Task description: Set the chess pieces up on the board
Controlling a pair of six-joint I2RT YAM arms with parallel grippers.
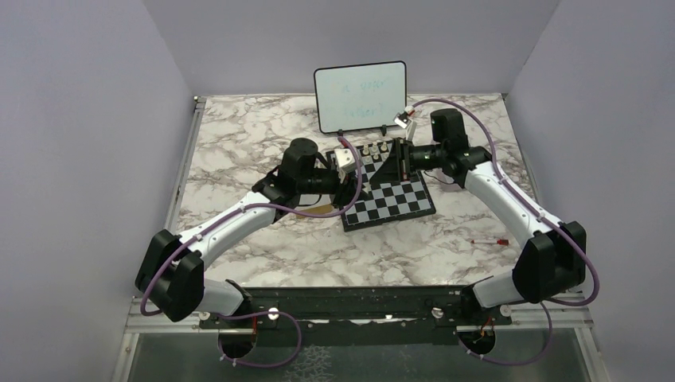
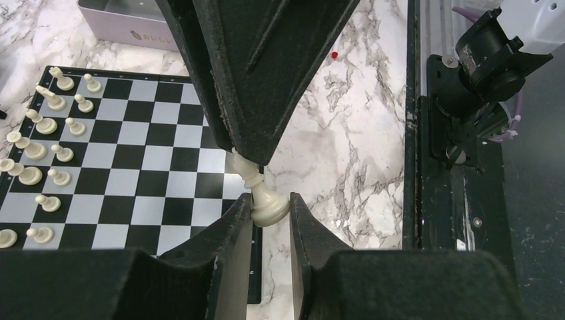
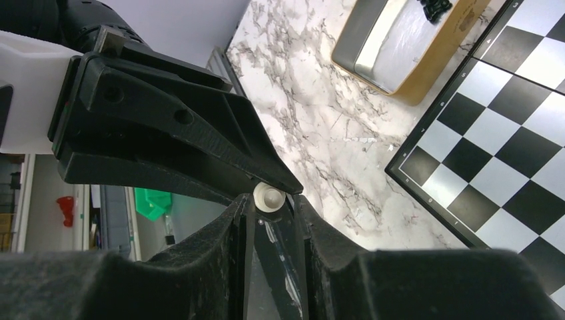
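A white chess piece is held above the board between my two grippers. In the left wrist view, my left gripper is shut on its base, while the fingers of my right gripper are at its narrow top. In the right wrist view the piece's round end shows between the fingers; how firmly the right gripper holds it is unclear. The checkered board carries several white pieces along one side, standing in two rows. Much of the board is hidden by the arms in the top view.
A tan box with dark pieces lies beside the board, and a pale box is on its other side. A whiteboard stands at the back. The front of the marble table is largely clear.
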